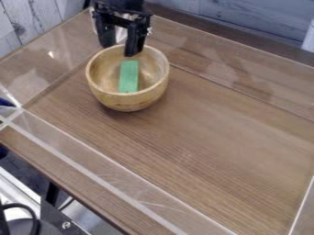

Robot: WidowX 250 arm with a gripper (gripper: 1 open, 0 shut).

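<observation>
A wooden bowl (145, 98) sits on the wooden table toward the upper left, with a green block (128, 77) lying inside it. My black gripper (123, 46) hangs over the bowl's back rim, above and behind the block, its two fingers apart and no object visible between them. A pale object behind the gripper is mostly hidden by it.
The wooden table (208, 165) is clear to the right of and in front of the bowl. Dark cables (18, 216) hang at the lower left, off the table's edge. A light wall stands at the top left.
</observation>
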